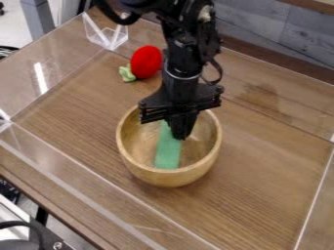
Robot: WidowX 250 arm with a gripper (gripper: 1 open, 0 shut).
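A tan bowl (196, 164) sits on the wooden table with a green elongated block (167, 151) lying inside it. My black gripper (186, 119) is over the bowl's back part, at the top end of the green block, its fingertips close together; whether they touch the block is unclear.
A red object (146, 61) with a small green part lies behind the bowl on the left, near a clear plastic item (107, 34). The table (261, 166) is clear to the right and left. A wall edge runs along the back right.
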